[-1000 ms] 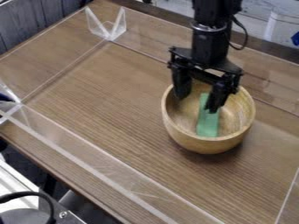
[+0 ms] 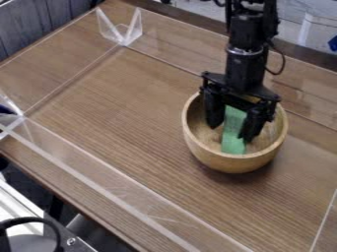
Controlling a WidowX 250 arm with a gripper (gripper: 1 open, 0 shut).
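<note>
A wide tan wooden bowl (image 2: 212, 152) stands on the table at the centre right, with a green object (image 2: 235, 140) lying inside it. My black gripper (image 2: 237, 106) hangs over the bowl from above, its open fingers reaching down into it around the upper part of the green object. Whether the fingertips touch it is hard to tell.
The wooden table (image 2: 99, 118) is largely clear on the left and in front. A small clear angular item (image 2: 121, 28) is at the back left. Black parts and cables (image 2: 30, 236) lie beyond the table's lower-left edge.
My gripper has moved slightly down and toward the viewer, lower over the bowl and the green object. The bowl is in nearly the same place.
</note>
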